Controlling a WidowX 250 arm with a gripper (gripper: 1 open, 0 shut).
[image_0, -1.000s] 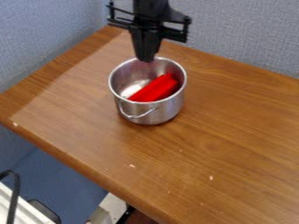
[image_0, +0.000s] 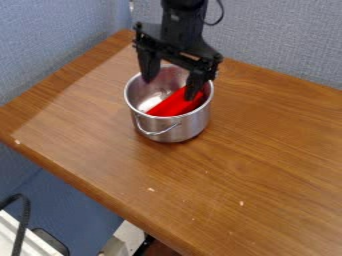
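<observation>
A steel pot (image_0: 167, 125) stands on the wooden table (image_0: 241, 180), a bright red elongated object (image_0: 174, 103) lying inside it. My black gripper (image_0: 171, 79) hangs over the pot with its fingers spread open, pointing down, one at the left rim side and one near the right end of the red object. Nothing shows held between them.
The table is clear to the left, right and front of the pot. Grey padded walls stand behind. At the lower left, beyond the table edge, lie a blue surface, a black cable and white hardware (image_0: 127, 240).
The gripper has come down from above the pot to just over and into its mouth, its fingers now lower around the red object. The pot has stayed in place.
</observation>
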